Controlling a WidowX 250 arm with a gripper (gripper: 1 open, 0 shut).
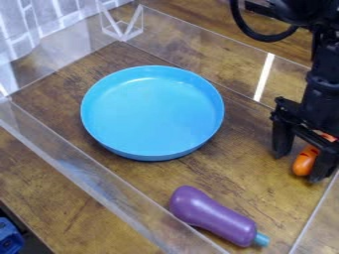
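Observation:
My black gripper [299, 147] is low at the right edge of the camera view, its fingers around an orange object [310, 160], which is partly hidden by them. Whether the fingers grip it cannot be told. A blue round plate [153, 111] lies on the wooden surface to the left. A purple eggplant-like toy [211, 217] with a teal tip lies near the bottom.
Clear plastic walls border the wooden surface [153, 184] on the left and back. A small blue item [8, 238] sits outside at the lower left. The middle, between plate and eggplant, is clear.

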